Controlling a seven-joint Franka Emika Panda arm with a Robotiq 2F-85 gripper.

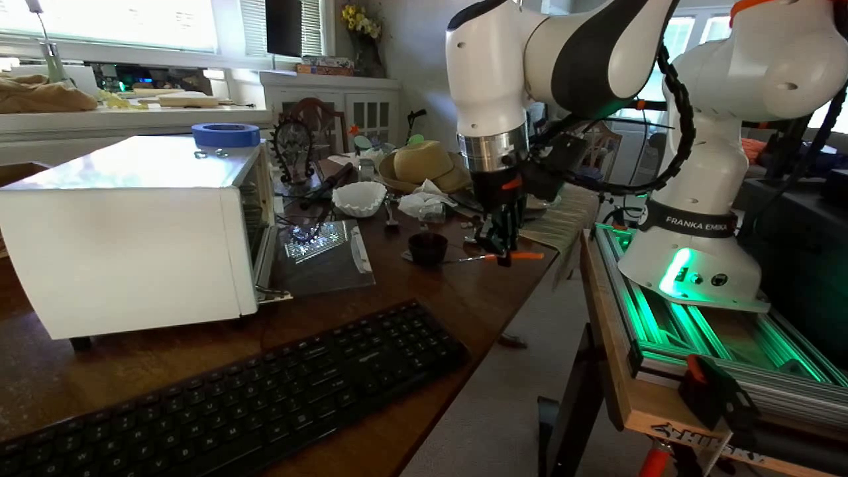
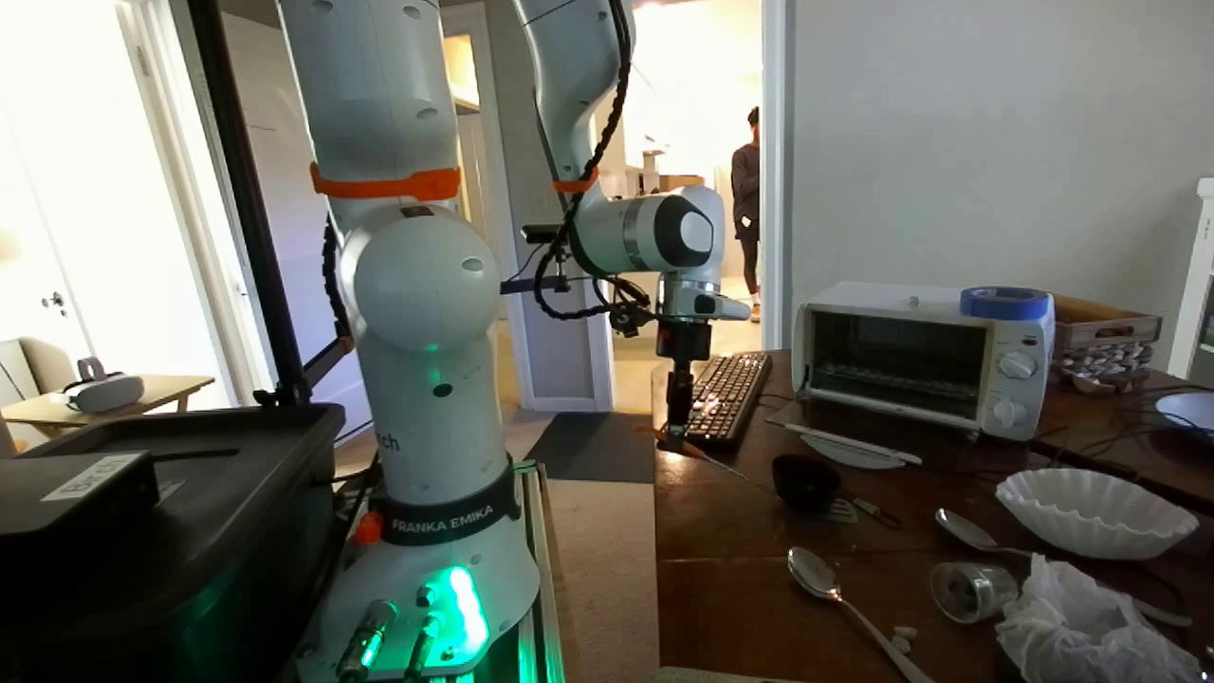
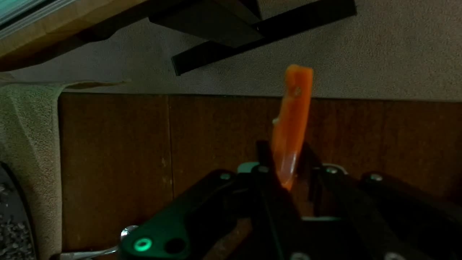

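Note:
My gripper (image 1: 504, 259) is shut on the orange handle (image 3: 294, 117) of a thin tool, low over the table edge. In the wrist view the handle's free end sticks out past the fingers, above the floor. The tool's narrow metal shaft (image 2: 719, 463) points across the table at a small dark bowl (image 2: 805, 483). In exterior view 1 that bowl (image 1: 428, 248) stands upright just left of the gripper. Whether the tool's tip touches the bowl, I cannot tell; the tip is unclear.
A white toaster oven (image 2: 910, 353) with blue tape (image 2: 1004, 303) on top stands beyond the bowl. The black keyboard (image 1: 238, 389) lies near the table edge. Spoons (image 2: 816, 573), a clear cup (image 2: 974, 592) and a white fluted bowl (image 2: 1094, 512) crowd the other side.

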